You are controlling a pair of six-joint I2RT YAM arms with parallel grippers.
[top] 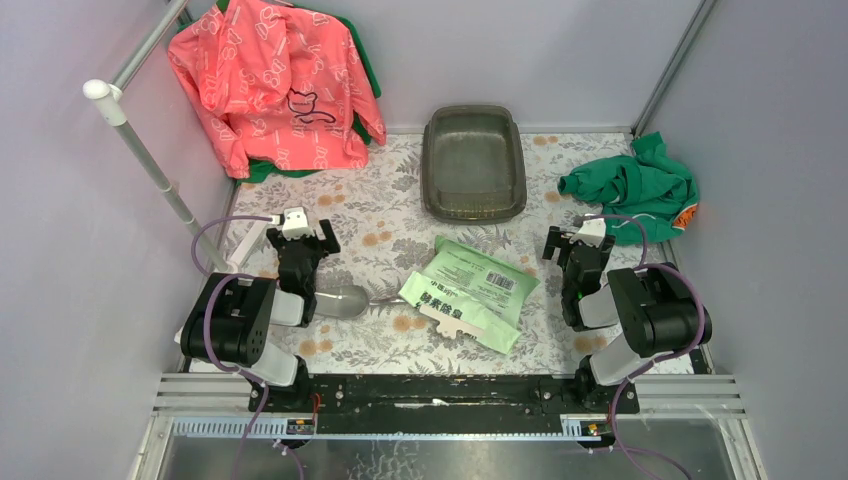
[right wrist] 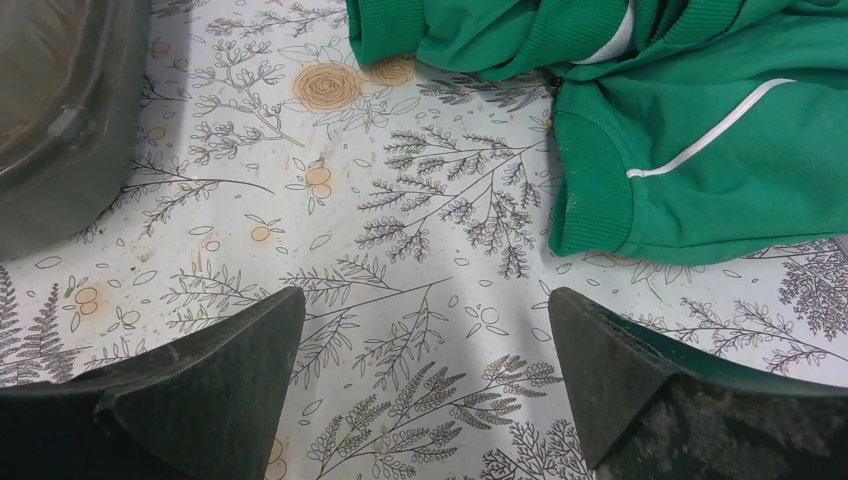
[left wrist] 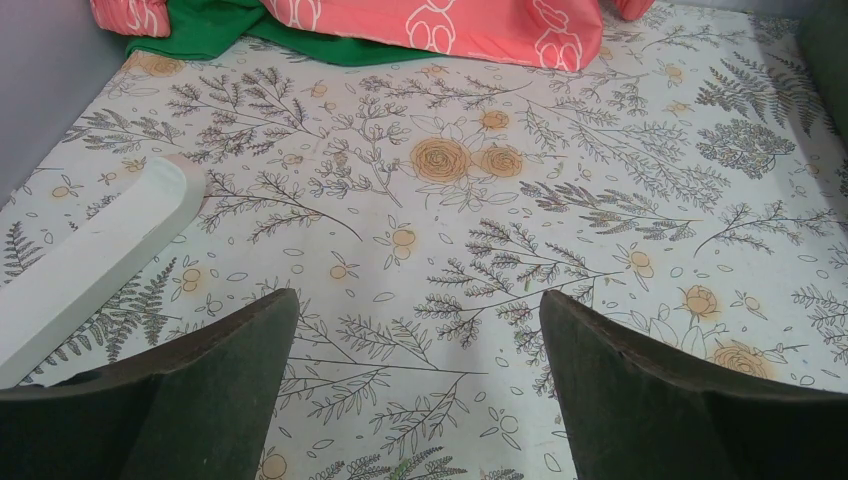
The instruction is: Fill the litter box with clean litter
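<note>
An empty dark grey-green litter box [top: 473, 160] sits at the back centre; its edge [right wrist: 70, 120] shows in the right wrist view. A green and white litter bag [top: 470, 290] lies flat at the front centre, beside a metal scoop [top: 340, 302] that is partly under my left arm, its handle reaching toward the bag. My left gripper [top: 305, 232] stands open over bare table at the left, nothing between its fingers. My right gripper [top: 574, 240] is open over bare table at the right, also empty.
A pink garment with green cloth [top: 270, 90] hangs at the back left beside a white pole frame [top: 150, 160]. A green garment [top: 625, 185] is heaped at the back right. Walls enclose the sides and back. Table between box and bag is clear.
</note>
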